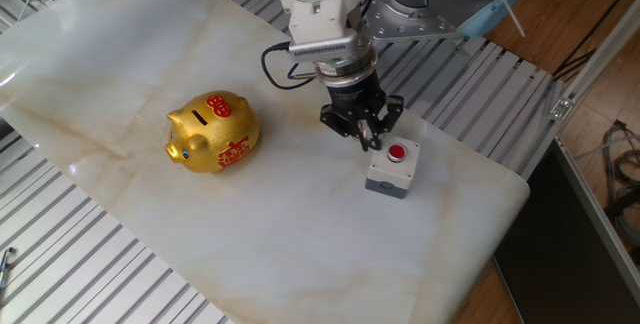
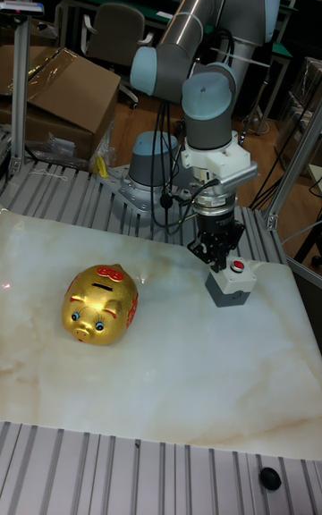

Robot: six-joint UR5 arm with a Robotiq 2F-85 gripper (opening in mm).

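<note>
My gripper [image 1: 371,145] points down beside a small white and grey box [image 1: 387,184] with a red push button [image 1: 397,152] on top. In the exterior view 2 its fingertips sit close together at the box's left edge, near the button but not over it. Whether a gap remains between them is hard to make out. The other view shows the dark gripper [image 2: 216,265] just left of the button box [image 2: 229,296]; contact cannot be told. A golden piggy bank [image 1: 213,131] with red markings and a slot on top stands well to the left, apart from the gripper.
A pale marbled sheet [image 1: 290,234] covers the table, with wide free room in front of the box and pig. Slatted metal [image 1: 80,254] shows around it. A black round knob [image 2: 270,478] sits at the near edge; a cardboard box [image 2: 72,100] stands behind.
</note>
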